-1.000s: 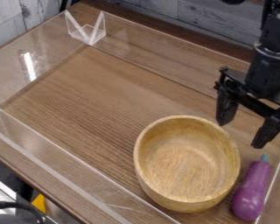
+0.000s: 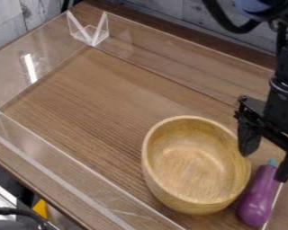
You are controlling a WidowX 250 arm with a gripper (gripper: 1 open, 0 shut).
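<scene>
The black gripper [image 2: 263,142] reaches down from the right edge, open, just above and beside the right rim of a round wooden bowl [image 2: 183,180]. Below it, a purple eggplant-like object [image 2: 261,198] with a teal tip lies to the right of the bowl. I cannot tell whether the fingers touch anything.
A wooden table [image 2: 86,126] with a clear raised edge on the left has free room at its middle and back. A clear plastic corner piece is at the back left, and a grey wall runs behind.
The gripper has moved lower, toward the front of the table, closer over the purple object's tip. The bowl has shifted slightly to the right and back; the purple object looks unmoved.
</scene>
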